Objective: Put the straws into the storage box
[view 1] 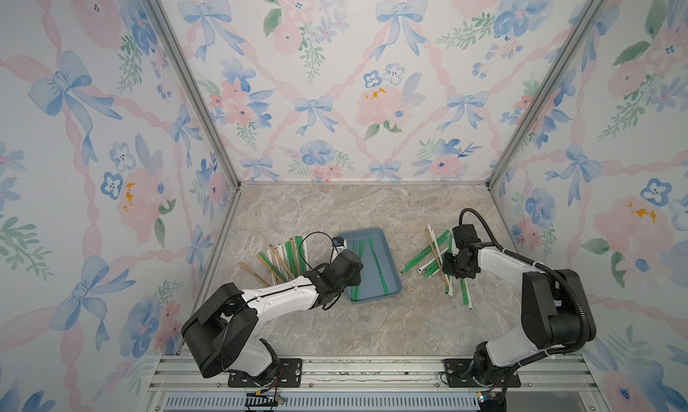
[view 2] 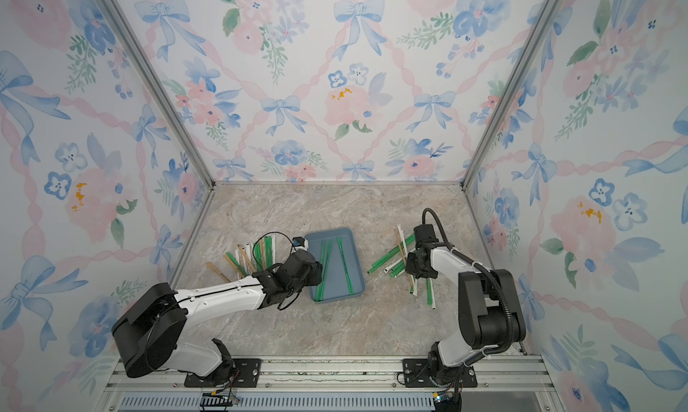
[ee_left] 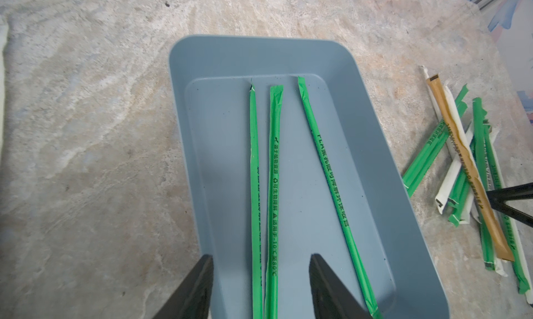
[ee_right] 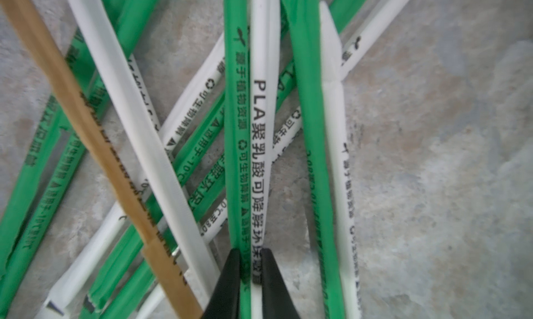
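The grey-blue storage box (ee_left: 222,58) holds three green straws (ee_left: 338,202) lying lengthwise. My left gripper hangs open over it, with nothing clearly held between its fingers. On the right, a crossed pile of green, white and brown straws (view 1: 423,257) lies on the floor. My right gripper is down in that pile, its fingertips close together on a green straw and a white straw lying side by side; whether it grips them cannot be told. Another bundle of straws (view 2: 240,261) lies left of the box, partly behind the left arm.
The marbled floor (view 1: 344,204) is clear behind and in front of the box. Floral walls with metal edge rails enclose the workspace on the back and sides. The left arm partly covers the box in the top views.
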